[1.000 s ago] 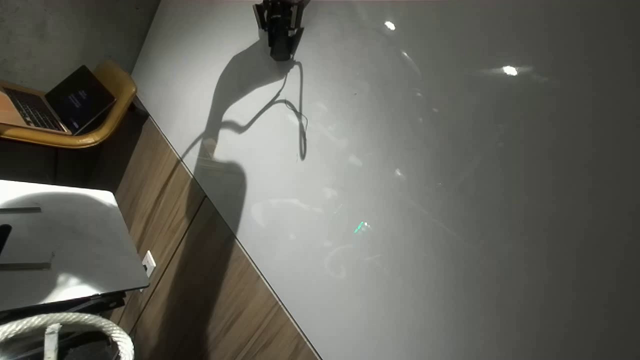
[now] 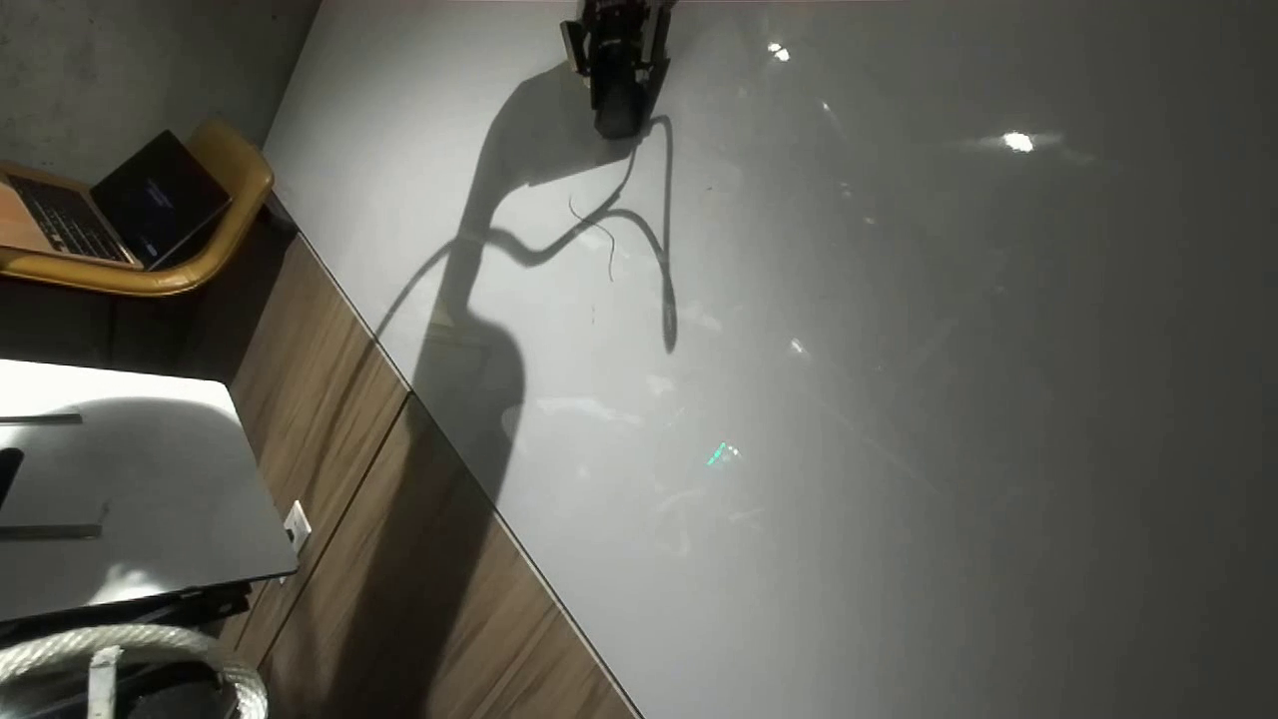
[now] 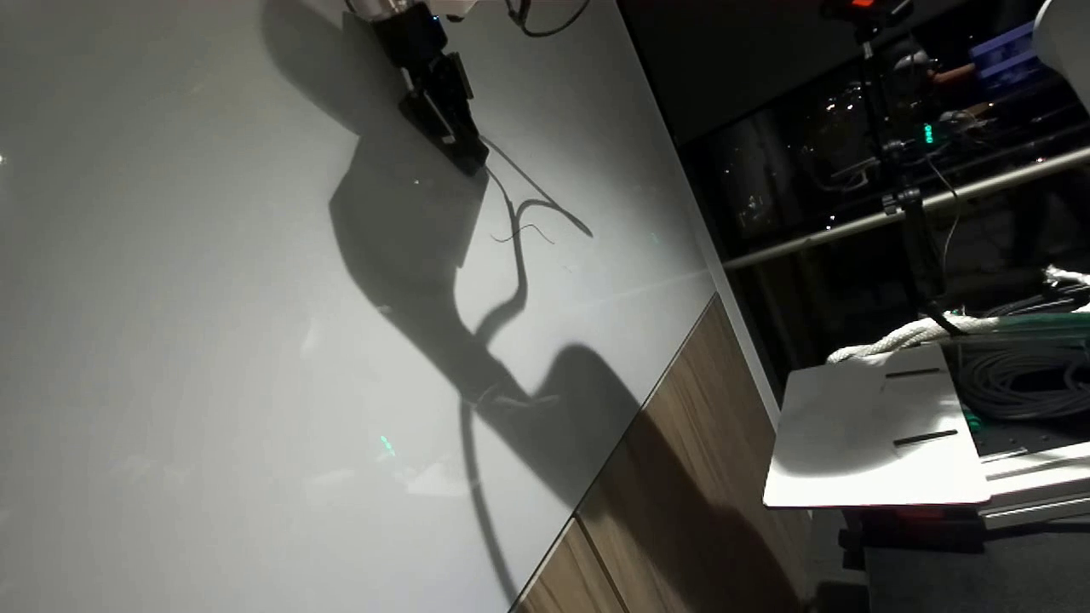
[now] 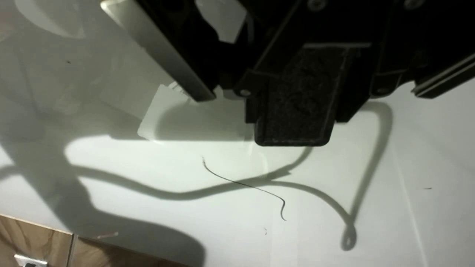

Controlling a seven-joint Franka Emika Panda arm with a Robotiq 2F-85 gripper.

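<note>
My gripper is shut on a dark, rough-faced block with rounded corners, possibly an eraser point(image 4: 302, 95). The whiteboard point(image 2: 958, 419) fills much of exterior view 1, and at its top edge the gripper point(image 2: 618, 90) holds the block point(image 2: 619, 118) with its end toward the surface. Whether the block touches the board cannot be told. A thin, wavy dark line point(image 4: 245, 183) marks the board just past the block in the wrist view. It also shows in exterior view 2 as a faint curved mark point(image 3: 542, 235).
Broad shadows of the arm and a looping cable fall across the board. Wood panels point(image 2: 323, 395) border it. A white tabletop point(image 2: 144, 479) and a chair point(image 2: 246, 180) with a laptop point(image 2: 162, 198) stand beyond the panels. Much of the board is free of objects.
In exterior view 1 my gripper has moved right and slightly down with the block, and its shadow has shifted along. The wavy line looks the same.
</note>
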